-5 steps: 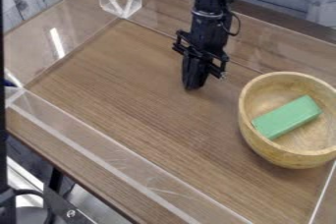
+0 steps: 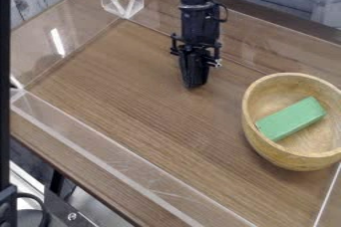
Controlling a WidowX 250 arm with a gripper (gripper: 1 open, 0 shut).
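Observation:
My black gripper hangs down at the top centre of the camera view, low over the wooden table. Its fingertips are dark and small, so I cannot tell how far apart they are or whether anything is between them. A tan bowl at the right holds a green block; it stands apart from the gripper, to its lower right.
A small white wireframe-like object sits near the back left edge. Dark cables show at the lower left. The middle and front of the table are clear.
The gripper has shifted slightly to the left, and its outline has turned and looks narrower. The bowl and green block look unchanged.

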